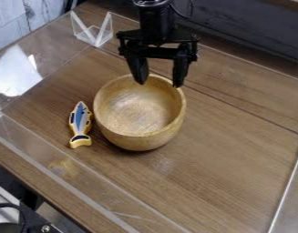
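My black gripper [159, 73] hangs over the back part of a round wooden bowl [140, 128], its two fingers spread apart with nothing seen between them. The bowl is empty. To the left of the bowl, on the wooden table [224, 164], lies a small fish-shaped object [80, 124] in blue, silver and yellow.
A clear V-shaped piece [94, 33] stands at the back left. Clear panels or edges run along the left and right sides. The table to the right and front of the bowl is clear.
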